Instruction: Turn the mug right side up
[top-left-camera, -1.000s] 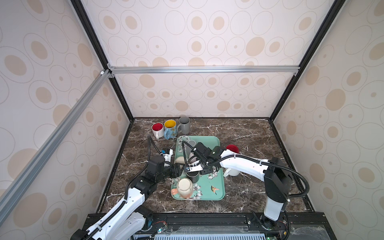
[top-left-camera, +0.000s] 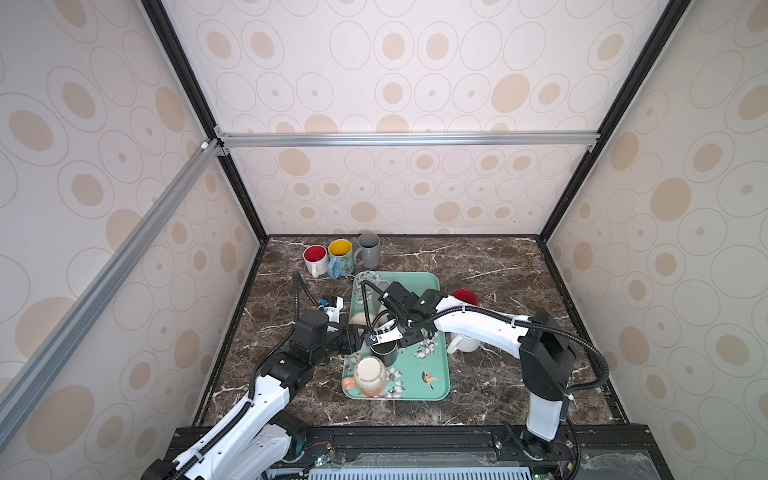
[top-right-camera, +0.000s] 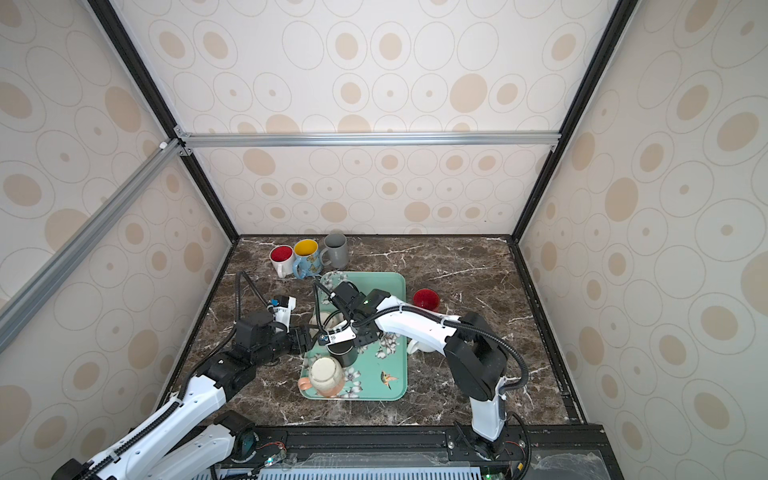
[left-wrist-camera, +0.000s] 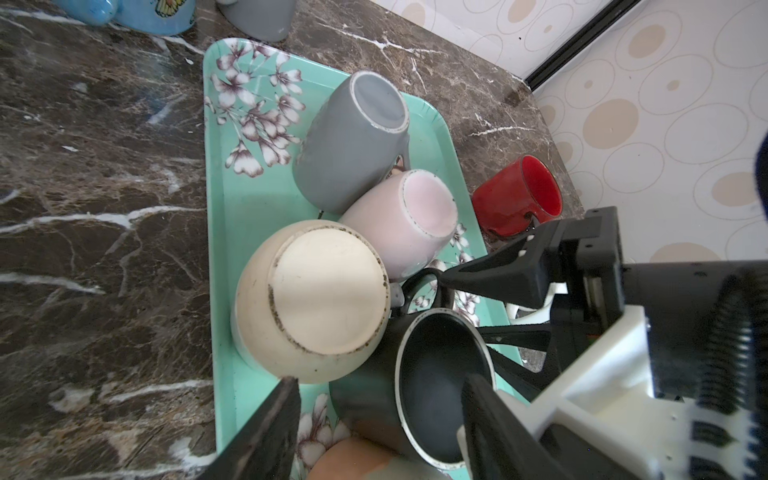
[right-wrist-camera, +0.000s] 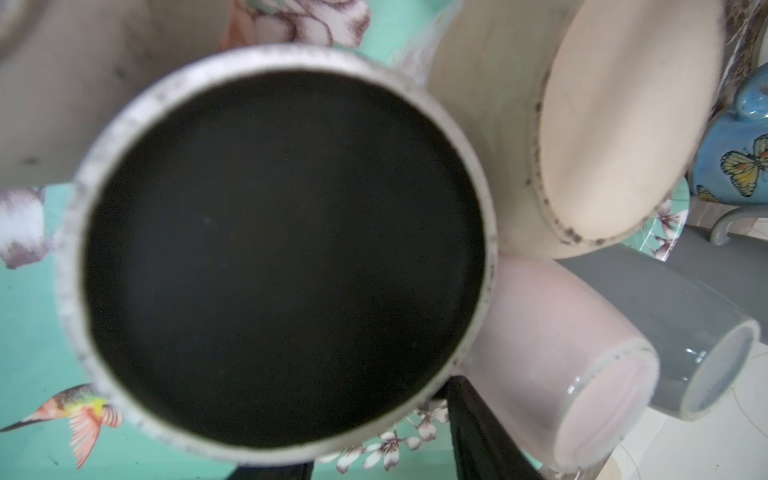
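Note:
The black mug (left-wrist-camera: 372, 396) leans in the left wrist view, its pale speckled ring around a dark round face (right-wrist-camera: 288, 256), which fills much of the right wrist view. I take that face for its base. My left gripper (top-left-camera: 357, 341) stands part open at the mug's left; its fingers (left-wrist-camera: 268, 428) lie either side of the mug in its wrist view, contact unclear. My right gripper is open at the mug's handle side, with one finger (left-wrist-camera: 488, 276) close to the black handle (left-wrist-camera: 420, 281). Whether that finger touches the handle is hidden.
Cream (left-wrist-camera: 328, 292), pink (left-wrist-camera: 412, 220) and grey (left-wrist-camera: 352, 136) mugs stand upside down beside it on the green tray (top-left-camera: 416, 380). Another cream mug (top-left-camera: 370, 376) is at the tray's front. A red mug (left-wrist-camera: 512, 192) lies right of the tray; several mugs stand behind.
The right arm has shifted slightly near the mug, its elbow moving a little left. The left arm looks almost still, and the black mug stays in about the same place.

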